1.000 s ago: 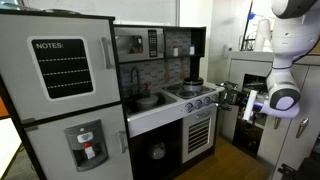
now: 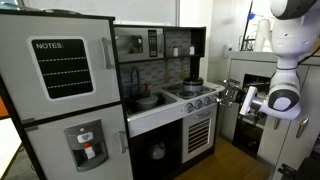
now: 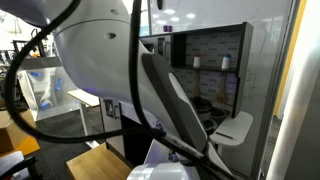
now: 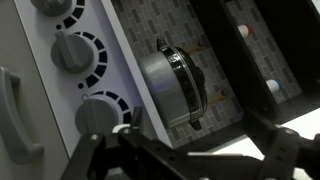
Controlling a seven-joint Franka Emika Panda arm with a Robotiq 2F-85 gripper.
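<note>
My gripper [image 2: 228, 95] hangs just right of the toy kitchen's stove [image 2: 191, 91], in front of the counter's right end. Its fingers stand open, and the wrist view shows nothing between the dark fingers at the bottom edge. A silver pot [image 4: 170, 88] with a dark-rimmed lid rests on the stovetop, apart from the fingers. Grey control knobs [image 4: 97, 116] line the white front panel beside it. In exterior view 2 the white arm [image 3: 120, 75] covers much of the kitchen and the gripper is hidden.
A dark wall shelf [image 2: 183, 44] with small jars [image 3: 226, 62] hangs above the stove. To its left are a sink [image 2: 150, 101], a microwave [image 2: 131, 45] and a tall grey fridge [image 2: 70, 90]. An oven handle [image 4: 14, 120] projects below the knobs. Wooden floor lies open in front.
The arm has shifted very slightly up and to the right. The kitchen and the pot look unchanged.
</note>
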